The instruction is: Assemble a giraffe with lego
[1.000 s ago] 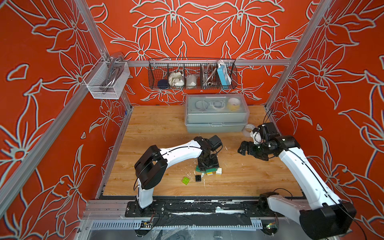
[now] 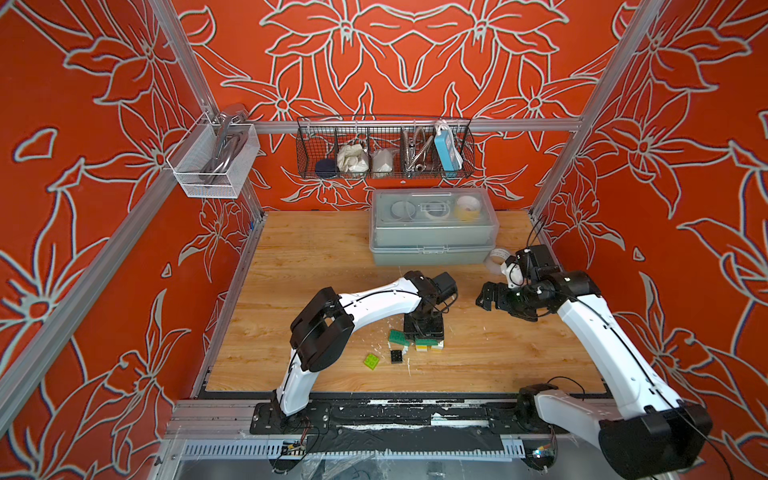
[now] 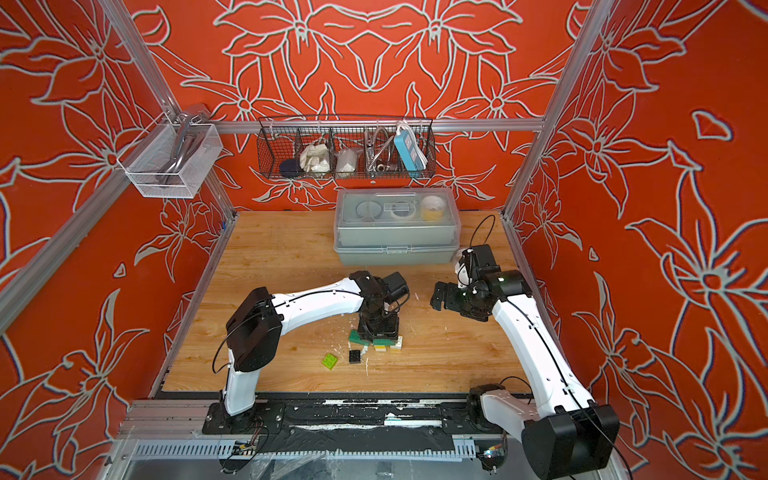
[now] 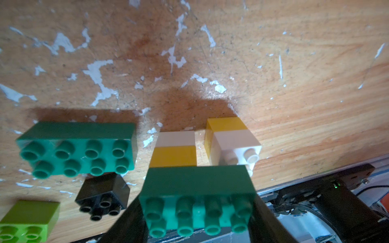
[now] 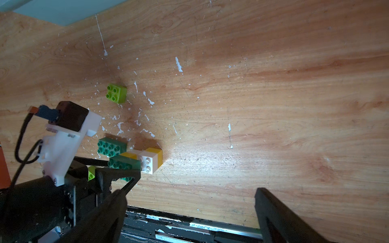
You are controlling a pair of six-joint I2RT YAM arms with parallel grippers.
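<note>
My left gripper is shut on a dark green eight-stud brick [image 4: 196, 182], held just over two yellow-and-white brick pairs; the near pair [image 4: 172, 154] is partly hidden behind it, the other pair [image 4: 233, 141] shows white studs. A second green brick [image 4: 75, 149] lies left of them, with a black brick [image 4: 101, 194] and a lime brick [image 4: 28, 216] nearby. In the right wrist view another lime brick [image 5: 116, 93] lies apart. My right gripper [image 2: 492, 296] stands open and empty above the right side of the table.
A lidded grey plastic box [image 2: 432, 252] stands at the back centre of the table [image 2: 272, 248], with a roll of tape [image 2: 496, 257] beside it. Wire baskets hang on the walls. The table's left and right parts are mostly clear.
My left gripper and arm have moved a little to the right over the last second, toward the yellow-and-white bricks. The right arm is unchanged.
</note>
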